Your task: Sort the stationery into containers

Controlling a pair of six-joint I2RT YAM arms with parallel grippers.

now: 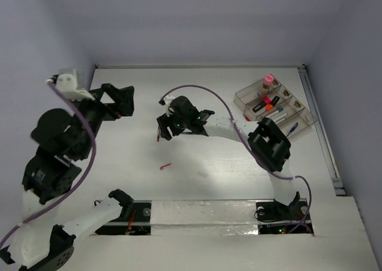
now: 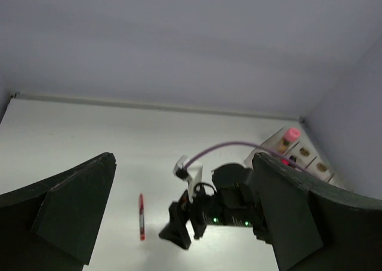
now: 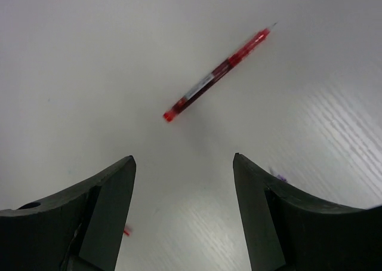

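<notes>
A slim red pen [image 3: 218, 74] lies on the table ahead of my right gripper, whose fingers are open with nothing between them. From above, the right gripper [image 1: 165, 128] hovers near that pen [image 1: 158, 134], and its arm hides most of a dark pen [image 1: 186, 132]. A short red piece [image 1: 165, 166] lies nearer the front. My left gripper [image 1: 123, 102] is raised at the left, open and empty; its own view shows the red pen [image 2: 142, 217] on the table between its wide-set fingers. The clear divided container [image 1: 245, 98] stands at the back right.
Inside the container are a pink-capped bottle [image 1: 267, 84], a black marker [image 1: 259, 106], a blue pen [image 1: 292, 129] and other stationery. Walls bound the back and sides. The table's back left is clear.
</notes>
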